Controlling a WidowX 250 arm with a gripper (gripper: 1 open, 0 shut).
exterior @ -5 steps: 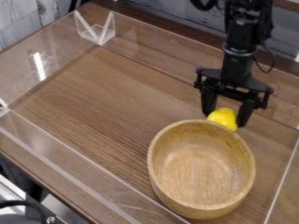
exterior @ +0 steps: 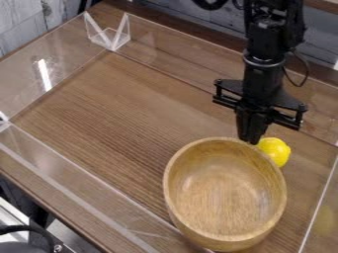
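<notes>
A yellow round object (exterior: 275, 151) lies on the wooden table just right of the upper rim of a large tan bowl (exterior: 222, 198). My black gripper (exterior: 251, 132) points down just above the bowl's far rim, left of and slightly above the yellow object, apart from it. Its fingers look close together, shut, with nothing visible between them.
The wooden table (exterior: 106, 128) is mostly clear to the left and behind. A clear plastic V-shaped piece (exterior: 109, 32) stands at the back left. The table's edge runs along the lower left and right.
The fingers of my gripper closed at the yellow object but missed it and came together empty. My gripper has moved left and toward the bowl, away from the yellow object, which now shows uncovered, a little farther right than before.
</notes>
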